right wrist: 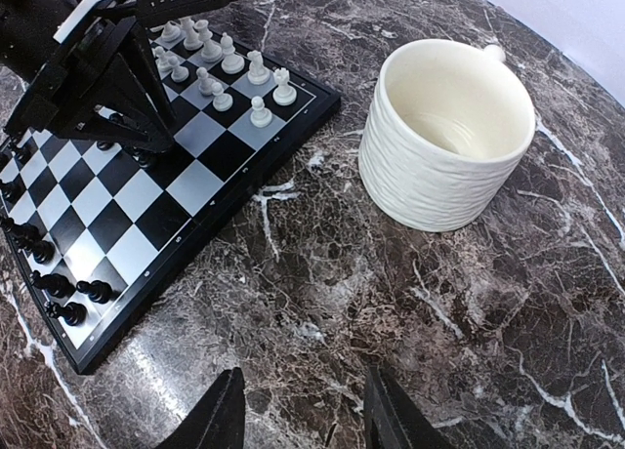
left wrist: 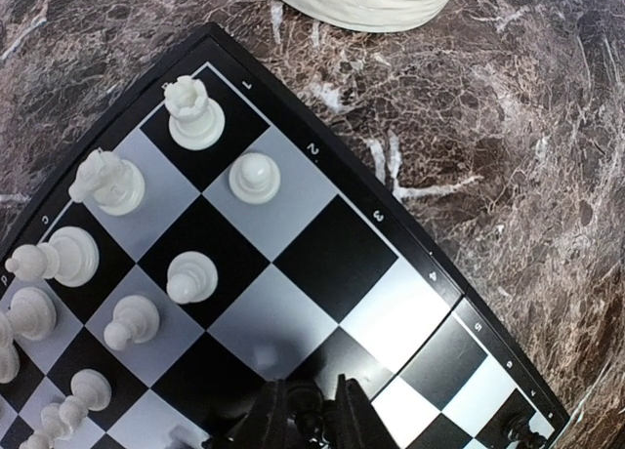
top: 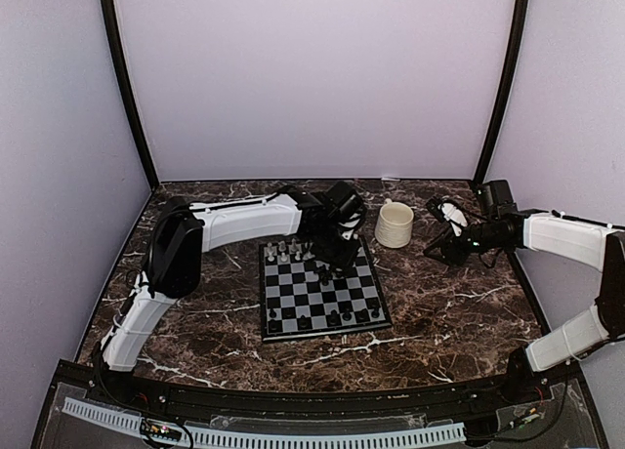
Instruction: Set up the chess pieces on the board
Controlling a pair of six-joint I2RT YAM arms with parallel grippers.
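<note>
The chessboard [top: 302,298] lies mid-table. White pieces, among them a rook [left wrist: 191,112] and a pawn [left wrist: 255,178], stand along its far side. Several black pieces [right wrist: 95,291] line the near side. My left gripper is low over the board's middle, part open, its fingers on either side of a dark piece [left wrist: 305,400]; whether they touch it is unclear. Another black piece [top: 325,279] stands close by. Over bare table right of the board, my right gripper is open and empty.
A cream mug [right wrist: 444,127] stands just off the board's far right corner. Marble table [top: 449,317] lies free to the right of the board and along its front. The left arm [top: 249,220] reaches across the far left.
</note>
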